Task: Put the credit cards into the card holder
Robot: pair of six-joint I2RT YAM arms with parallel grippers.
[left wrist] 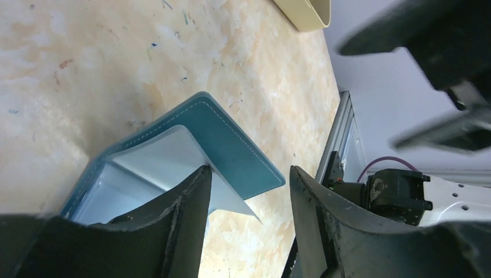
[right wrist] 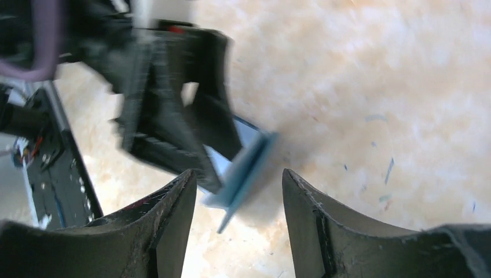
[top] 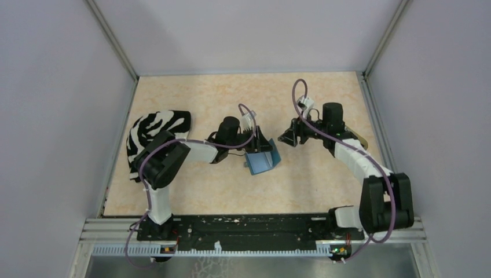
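The blue card holder (top: 260,164) lies opened at mid-table. In the left wrist view its darker cover (left wrist: 234,147) stands up, with a clear plastic leaf (left wrist: 168,150) lifted beside it. My left gripper (top: 267,146) is over the holder, its fingers apart; one finger (left wrist: 194,202) is against the clear leaf, and part of that leaf and the cover show in the gap. To the right, clear of the holder, my right gripper (top: 288,138) is open and empty. The box for the cards (top: 358,136) is mostly hidden behind the right arm, and no card can be made out.
A black-and-white patterned cloth (top: 165,124) lies at the table's left, partly under the left arm. The box's corner (left wrist: 310,20) shows in the left wrist view. Back and front middle of the table are bare. The two grippers are close together.
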